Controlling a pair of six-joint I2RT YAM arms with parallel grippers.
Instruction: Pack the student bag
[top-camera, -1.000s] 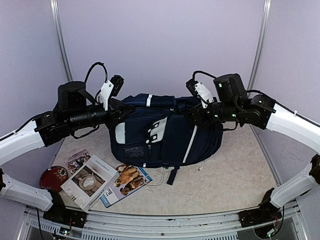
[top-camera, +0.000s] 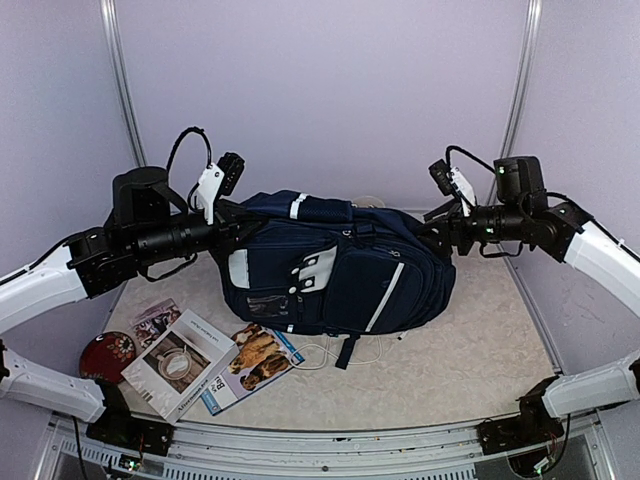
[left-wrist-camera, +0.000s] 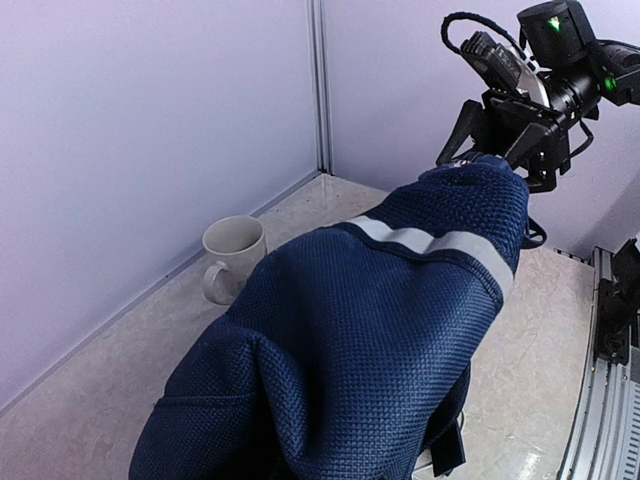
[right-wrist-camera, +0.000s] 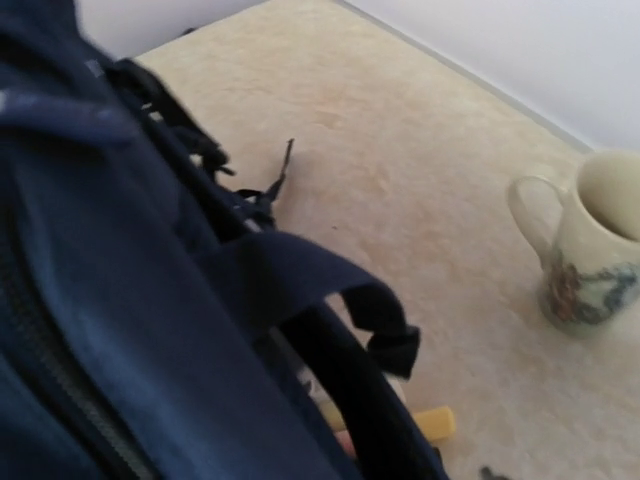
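Note:
The navy student bag (top-camera: 330, 270) lies across the middle of the table, its pocketed side toward the front. At its left upper end, my left gripper (top-camera: 252, 226) is shut on a fold of the bag's fabric; its fingertips are hidden by cloth in the left wrist view, where the bag (left-wrist-camera: 390, 300) fills the foreground. My right gripper (top-camera: 432, 232) is at the bag's right upper end. In the left wrist view the right gripper shows its fingers spread, close to the bag's far end. A strap and zipper of the bag (right-wrist-camera: 150, 300) fill the right wrist view's left side.
Behind the bag stands a patterned mug (right-wrist-camera: 595, 250). A white-covered book (top-camera: 180, 365), a blue magazine (top-camera: 250, 368) and a red round item (top-camera: 107, 356) lie front left. A white cable (top-camera: 375, 352) trails in front. The right front is clear.
My right gripper has moved right along the bag's top to its right end. The bag's right side has shifted slightly right. The left arm has stayed nearly still.

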